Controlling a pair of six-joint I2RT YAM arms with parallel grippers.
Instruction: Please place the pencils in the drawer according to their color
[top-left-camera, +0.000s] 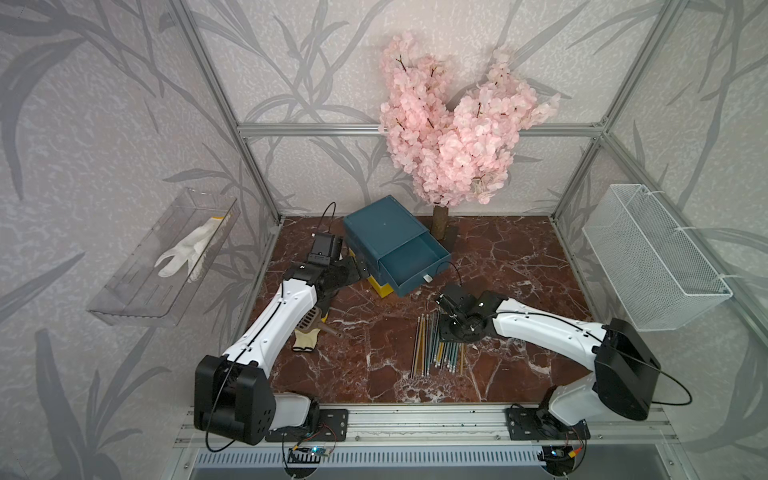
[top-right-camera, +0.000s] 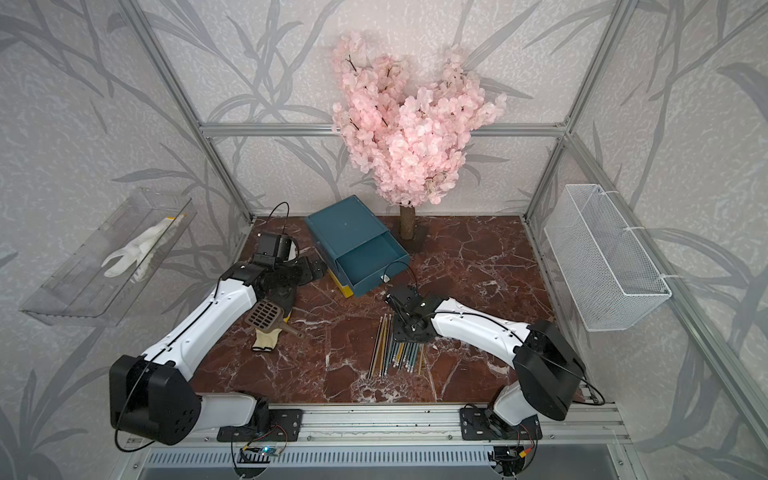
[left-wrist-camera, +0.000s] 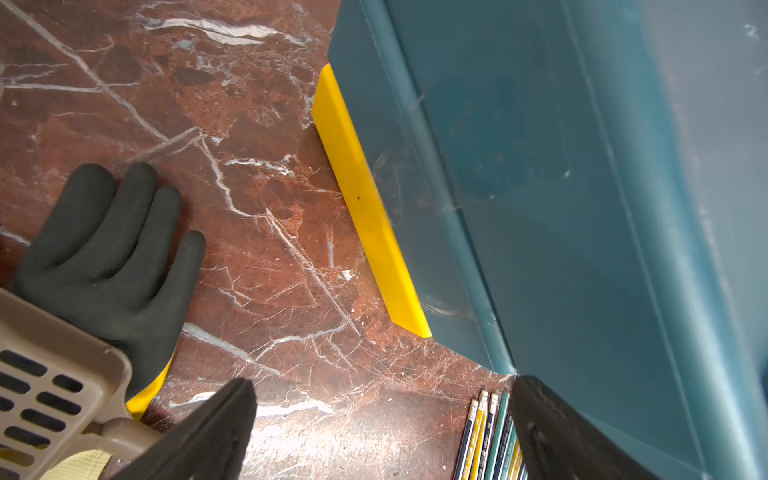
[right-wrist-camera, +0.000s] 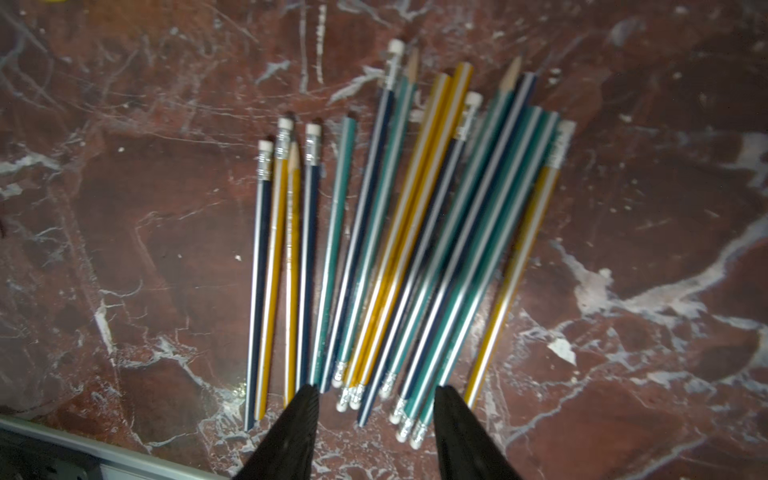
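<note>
Several pencils (right-wrist-camera: 344, 248) in yellow, dark blue and teal lie roughly side by side on the marble table in the right wrist view. Above the pile, my right gripper is part open, with pencil ends showing below the gap and none clearly gripped. The blue cabinet (top-left-camera: 384, 224) has its upper drawer (top-left-camera: 412, 260) pulled out; the drawer's inside looks empty. A yellow part (left-wrist-camera: 372, 208) shows beneath the cabinet. At the cabinet's left side, my left gripper is spread wide, nothing between its fingers.
Left of the cabinet lie a dark glove (left-wrist-camera: 112, 256) and a beige slotted tool (left-wrist-camera: 56, 384). A small pink blossom tree (top-left-camera: 440, 220) stands behind the drawer. A wire basket hangs on the right side wall only. Table space right of the pencils is clear.
</note>
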